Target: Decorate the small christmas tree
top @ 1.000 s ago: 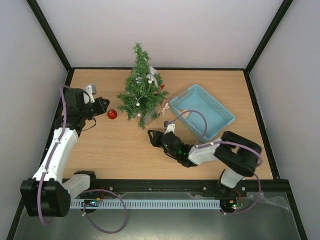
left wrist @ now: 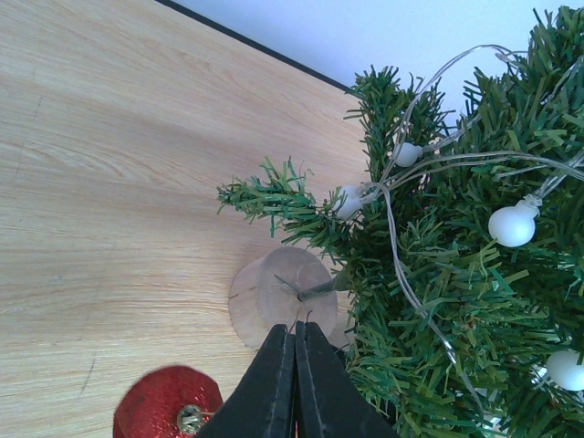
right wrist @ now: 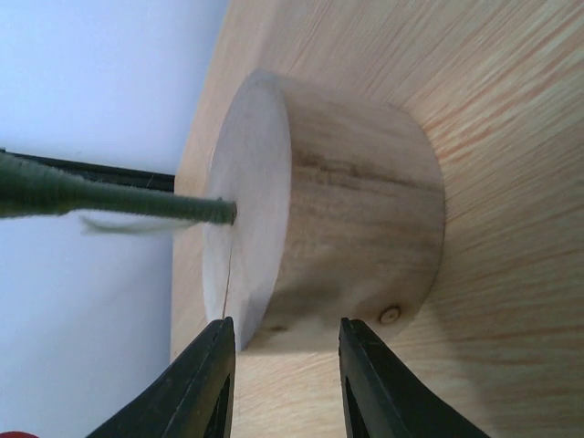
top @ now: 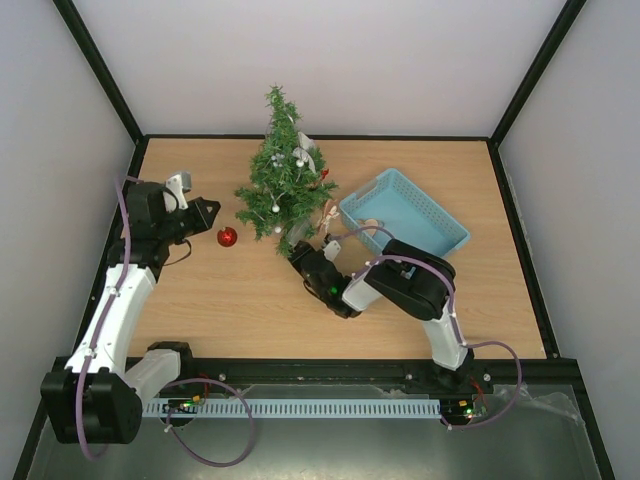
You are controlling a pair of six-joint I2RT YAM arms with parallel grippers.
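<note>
The small green tree [top: 282,175] stands upright at the table's back, with white lights strung through it. Its round wooden base [right wrist: 356,201] and green stem [right wrist: 109,196] fill much of the right wrist view. My right gripper is partly open close to the base, nothing between its fingers. A red ball ornament [top: 227,237] shows just below the tip of my left gripper [top: 215,207]. In the left wrist view, the left fingers [left wrist: 274,383] are shut, with the red ball's metal cap [left wrist: 190,418] beside them; a thread joining them cannot be made out.
A light-blue basket [top: 440,215] stands right of the tree. A small brown-and-white figure [top: 330,214] sits between them. Bare table [top: 220,310] lies in front of the left gripper.
My right arm has moved inward and up toward the tree's base. The red ball has shifted slightly toward the front and right; the left arm has stayed nearly still.
</note>
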